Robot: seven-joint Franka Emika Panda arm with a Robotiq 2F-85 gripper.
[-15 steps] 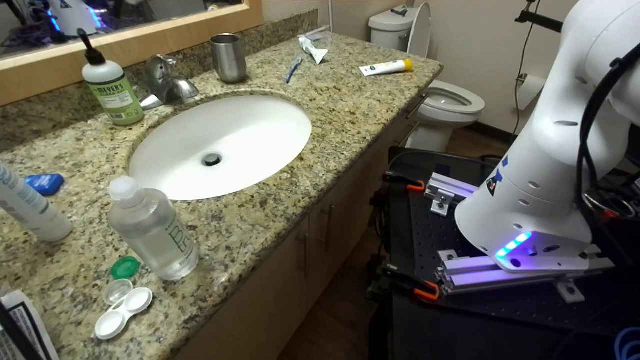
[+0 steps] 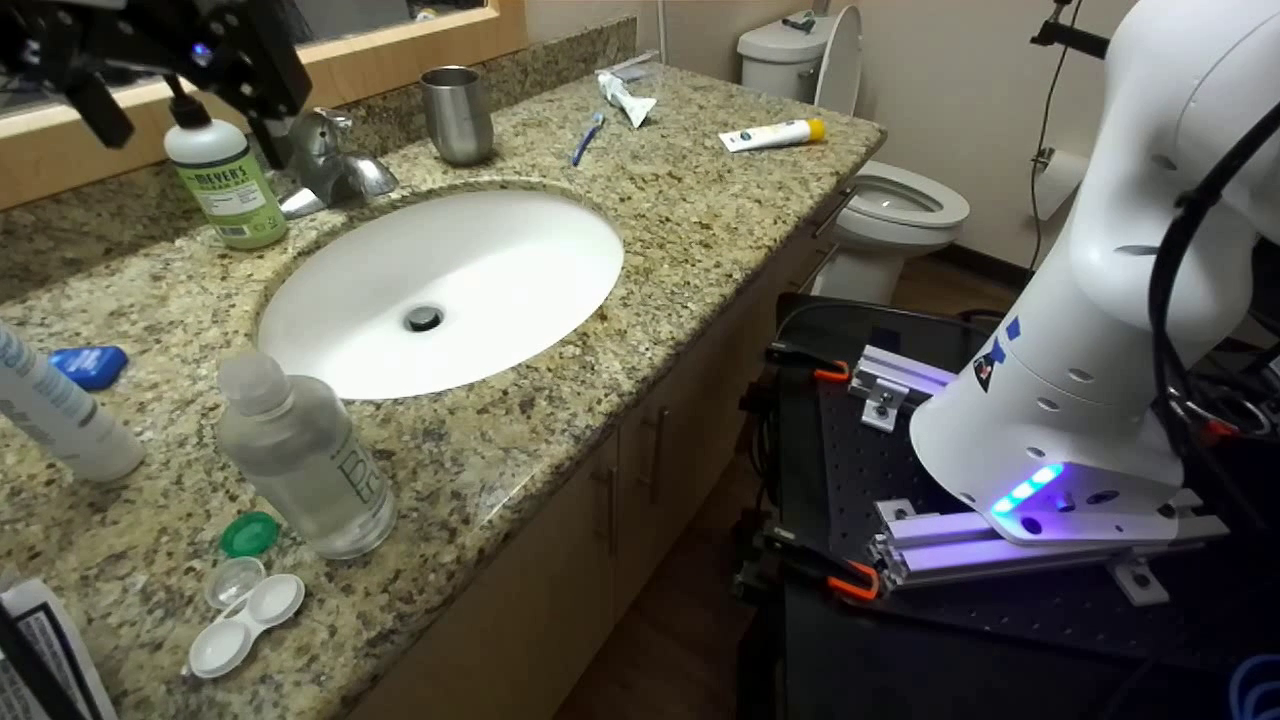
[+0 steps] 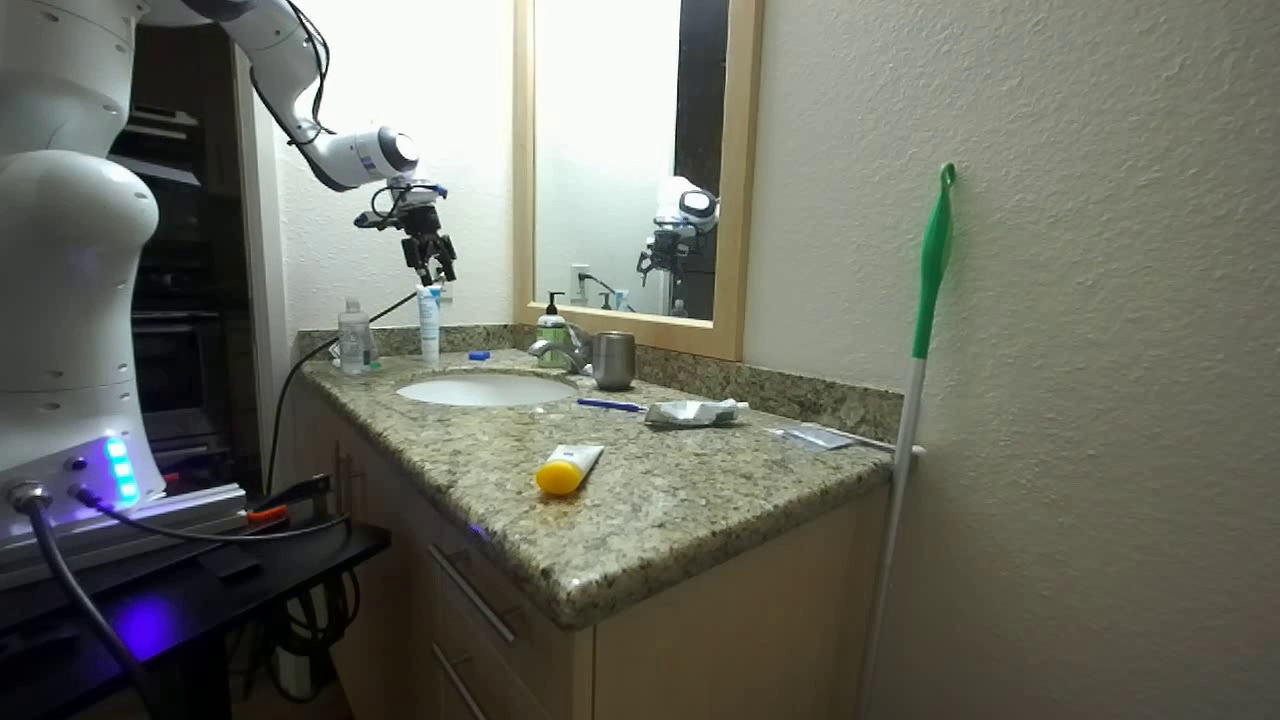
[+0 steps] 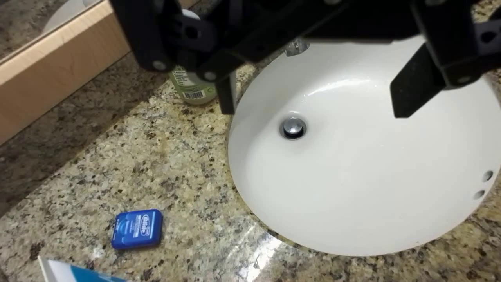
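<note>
My gripper stands open, its two black fingers wide apart with nothing held between them. In the wrist view it hangs over the white sink and its back rim. Behind one finger is the green soap bottle, partly covered by the gripper. Exterior view 1 has the gripper at the top left, in front of the soap bottle. In exterior view 2 the gripper points down at the counter's far end, appearing just above the white-and-blue tube; any gap in depth is unclear.
A blue floss box lies on the counter. The clear bottle and contact lens case are near the front edge. Beyond the faucet stands a steel cup. A yellow-capped tube lies on the far counter.
The gripper has come into exterior view 1 at the top left, now covering part of the mirror and the soap bottle's pump. The counter objects look unmoved.
</note>
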